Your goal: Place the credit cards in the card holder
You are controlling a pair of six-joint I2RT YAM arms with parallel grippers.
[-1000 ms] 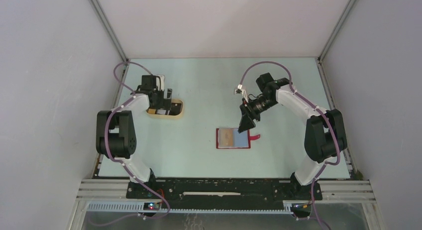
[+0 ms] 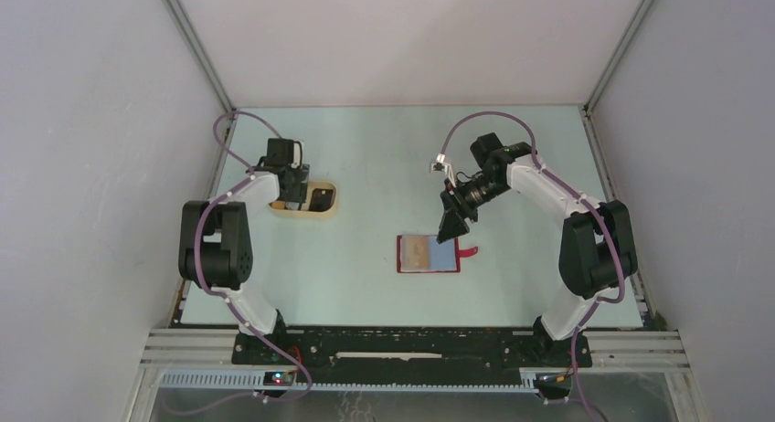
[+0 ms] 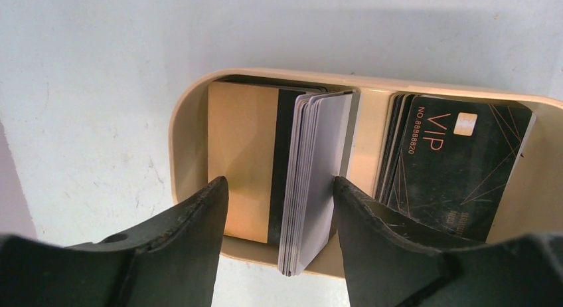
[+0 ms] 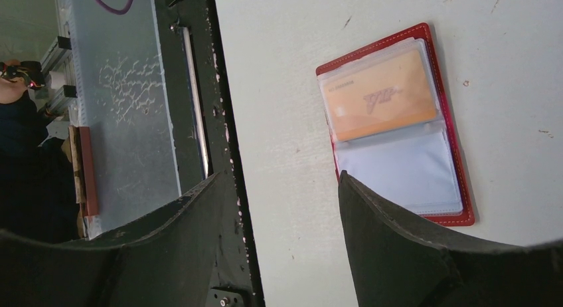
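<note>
Above the beige tray, my left gripper stands part open, its fingers either side of a tilted stack of whitish cards [image 3: 317, 167]. The right finger reaches the stack's face; whether it touches I cannot tell. Orange-and-black cards [image 3: 245, 147] lie left of that stack, and black VIP cards [image 3: 458, 161] to its right. The red card holder [image 4: 453, 131] lies flat on the table, an orange card [image 4: 382, 98] under one clear pocket and the other pocket [image 4: 405, 167] showing pale with no orange card. My right gripper hangs near the holder, open, nothing between its fingers.
The beige tray [image 3: 398, 82] has raised walls around the cards. A red tab [image 2: 468, 252] sticks out from the holder's right side. Between tray and holder the white table [image 2: 366, 166] is clear.
My left gripper has shifted slightly right and down over the tray, its fingers drawn closer together. The right arm and the holder look unmoved.
</note>
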